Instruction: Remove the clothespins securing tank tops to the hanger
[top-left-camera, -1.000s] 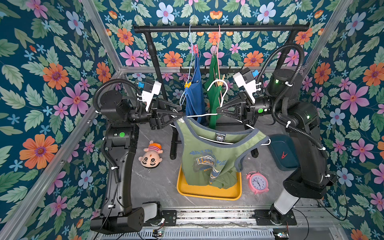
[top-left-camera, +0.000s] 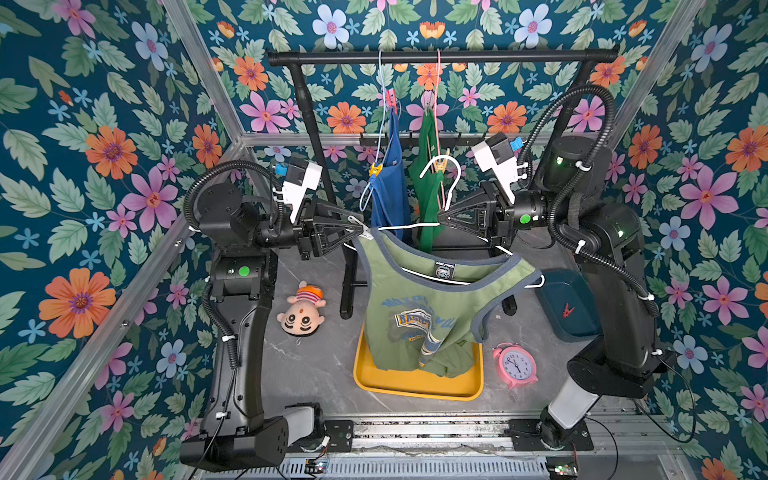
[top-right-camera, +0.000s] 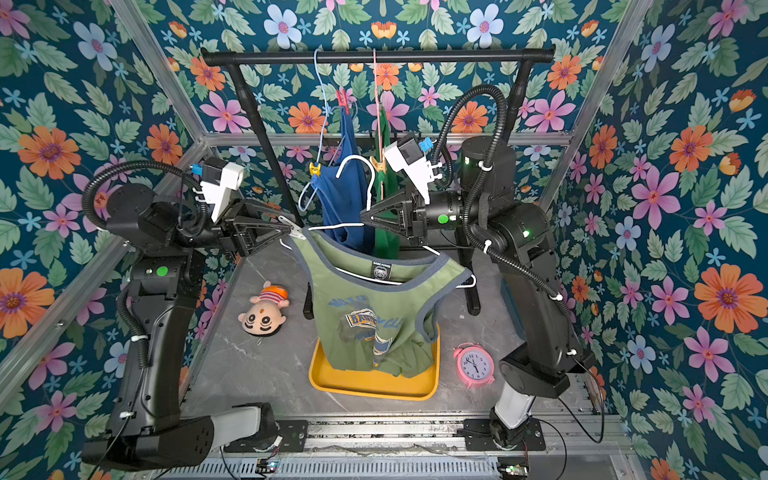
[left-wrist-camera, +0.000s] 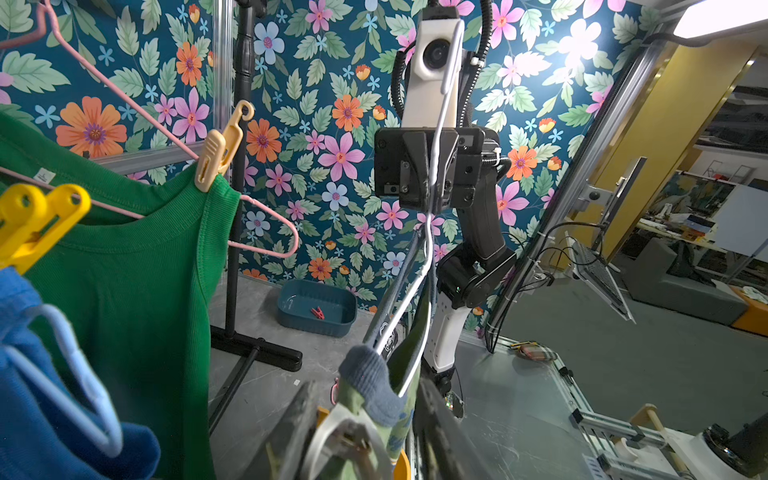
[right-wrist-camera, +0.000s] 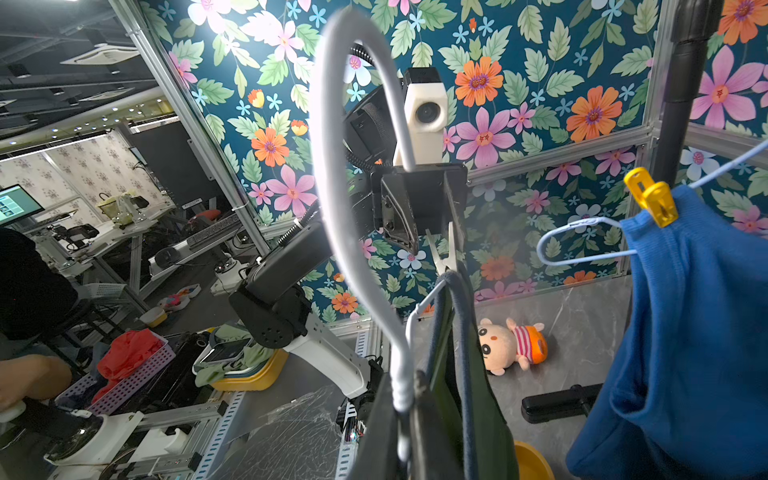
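A green tank top (top-left-camera: 416, 300) with dark trim hangs on a white hanger (top-left-camera: 408, 226). My right gripper (top-left-camera: 441, 217) is shut on the hanger's wire just below its hook, which rises past the fingers in the right wrist view. A whitish clothespin (left-wrist-camera: 344, 440) sits at the top's left shoulder. Around it my left gripper stands open, its fingers apart on either side. From the right wrist view, the clothespin's handles (right-wrist-camera: 444, 254) look spread in a V. No clothespin shows on the top's right shoulder, where the hanger's end pokes out.
A blue top (top-left-camera: 388, 196) with a yellow clothespin and a green top (top-left-camera: 428, 180) hang from the rack bar (top-left-camera: 496, 56) behind. Below are a yellow tray (top-left-camera: 376, 385), a doll (top-left-camera: 302, 310), a pink clock (top-left-camera: 514, 365) and a teal bin (top-left-camera: 552, 320) holding a red clothespin.
The right gripper, hanger and top have shifted slightly to the right.
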